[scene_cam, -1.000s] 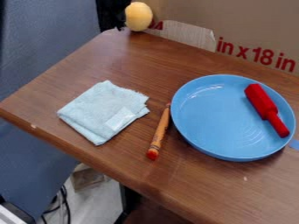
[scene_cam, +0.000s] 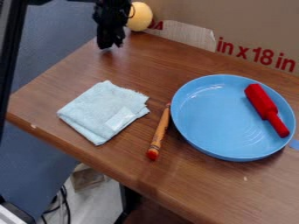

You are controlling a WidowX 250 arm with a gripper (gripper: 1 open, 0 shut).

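Note:
My black gripper [scene_cam: 111, 33] is at the top of the camera view, over the far left part of the wooden table, beside a pale yellow round object [scene_cam: 139, 17]; whether its fingers are open or shut is unclear. A folded light blue cloth [scene_cam: 100, 109] lies on the left part of the table. Right of it a wooden stick [scene_cam: 162, 129] with a red end lies next to a blue plate [scene_cam: 211, 127]. A red object [scene_cam: 267, 108], shaped like a small bottle or handle, lies on the plate's right side.
A cardboard box [scene_cam: 246, 31] with red print stands along the back. The table [scene_cam: 93, 79] is bare between gripper and cloth. Its left edge drops to a grey-blue surface [scene_cam: 45, 52]; cables [scene_cam: 65, 206] show at the lower left.
My gripper has moved down into view from the top edge, coming lower beside the yellow object. The items on the table have not moved.

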